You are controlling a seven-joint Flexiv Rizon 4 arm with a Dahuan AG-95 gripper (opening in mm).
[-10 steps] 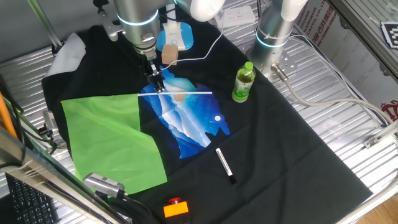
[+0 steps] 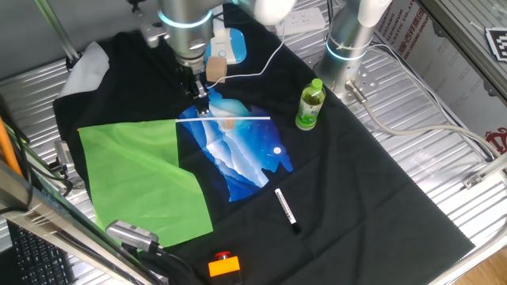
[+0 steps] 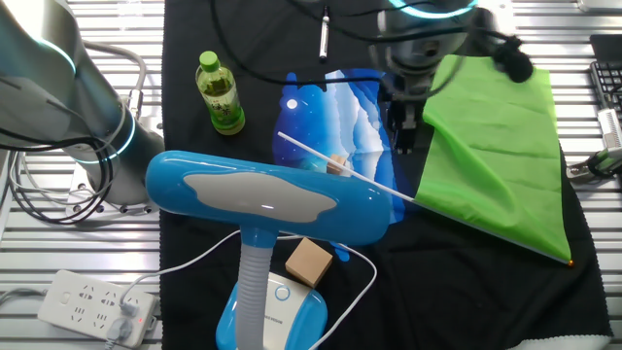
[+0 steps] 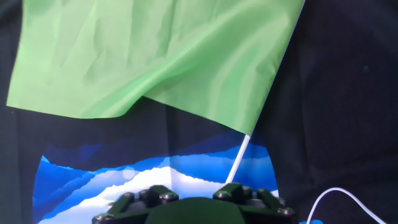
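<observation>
A green flag [image 2: 142,182] lies spread on the black cloth, a soft fold running across it in the wrist view. Its thin white pole [image 2: 238,119] extends past the fabric and crosses a blue-and-white picture sheet [image 2: 238,158]. My gripper [image 2: 203,112] points down over the sheet, close to the pole near the flag's corner. In the wrist view the gripper shows its dark fingers [image 4: 231,191] apart, so it stands open. There the pole runs down behind the right-hand finger; whether they touch cannot be told.
A green-capped bottle [image 2: 310,105] stands right of the sheet, and a marker [image 2: 287,209] lies in front. A wooden block [image 3: 308,262] and blue lamp [image 3: 262,199] are near the arm. An orange box with a red button [image 2: 225,266] sits at the front. The right-hand cloth is bare.
My arm's wrist has shifted slightly right in exterior view 1 and tilted more upright, the fingertips staying near the pole. The flag, pole and other objects look unmoved.
</observation>
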